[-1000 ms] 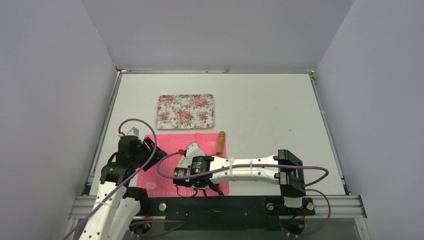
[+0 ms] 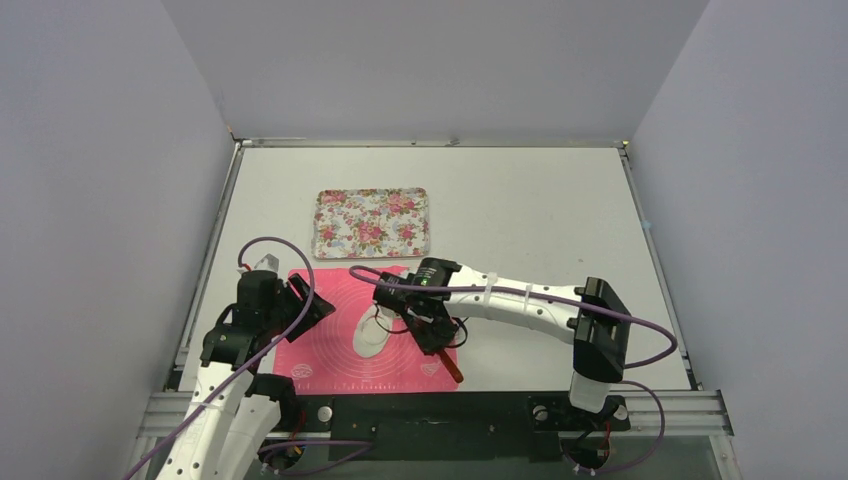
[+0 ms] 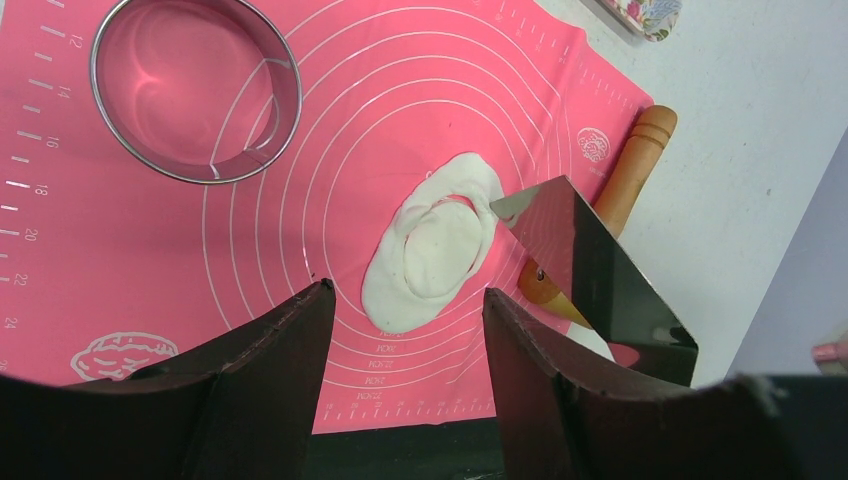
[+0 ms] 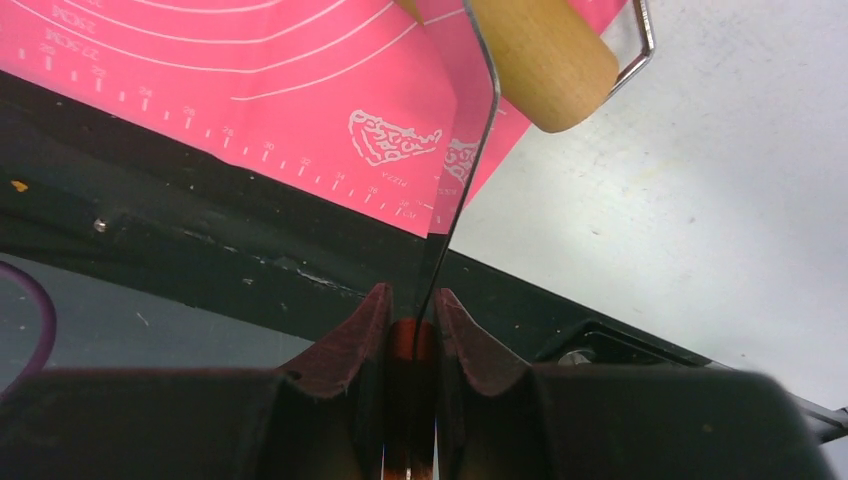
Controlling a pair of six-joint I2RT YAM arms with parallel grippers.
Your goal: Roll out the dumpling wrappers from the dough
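Flattened dough (image 3: 385, 290) lies on the pink mat (image 2: 310, 350), with a cut round (image 3: 440, 250) inside its outline. My right gripper is shut on a metal scraper (image 3: 630, 320) with a reddish handle; in the left wrist view the blade's corner reaches the dough's right edge. A wooden rolling pin (image 3: 640, 155) lies at the mat's right, partly behind the blade. My left gripper stands open over the left part of the mat, nothing between its fingers.
A steel ring cutter (image 3: 283, 90) rests on the mat. A floral tray (image 2: 370, 222) lies behind it. The white table (image 2: 530, 210) is clear at the back right.
My right arm has moved toward the back of the table and slightly right, uncovering more of the dough in the top view. The left arm has not moved.
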